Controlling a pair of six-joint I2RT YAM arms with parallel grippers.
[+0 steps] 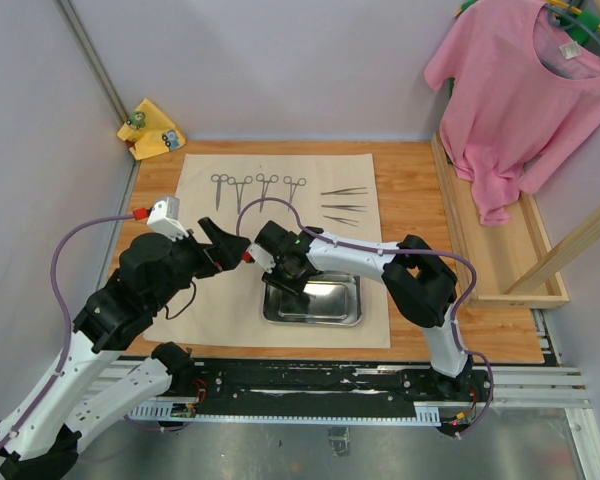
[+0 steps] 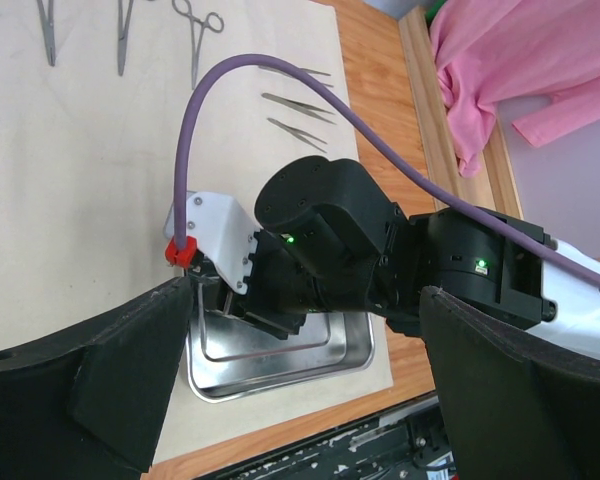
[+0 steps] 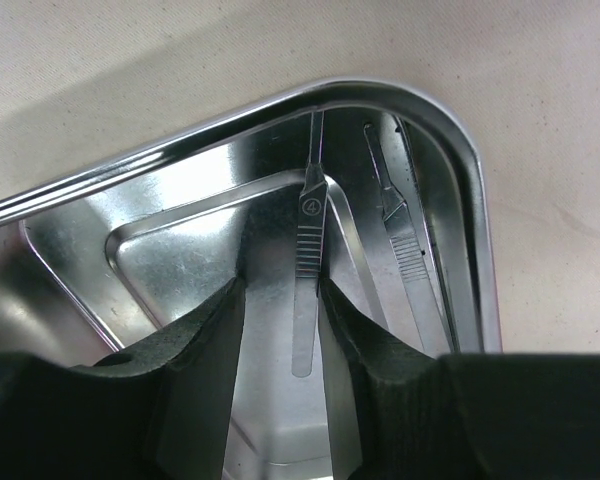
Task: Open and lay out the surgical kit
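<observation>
The steel tray (image 1: 330, 305) rests on the cream sheet (image 1: 220, 310). My right gripper is down inside it, fingers part apart around a scalpel handle (image 3: 310, 230), not gripping it. More slim instruments (image 3: 410, 260) lie beside it at the tray's end. Above the tray, several scissor-like clamps (image 1: 266, 183) lie in a row, with several tweezers (image 1: 343, 191) to their right. My left gripper (image 1: 230, 250) hangs open over the sheet, left of the right arm, nothing between its fingers.
A wooden rack (image 1: 520, 285) with a pink shirt (image 1: 510, 90) stands at the right. A yellow cloth (image 1: 150, 130) lies at the back left. The sheet's left part is mostly clear.
</observation>
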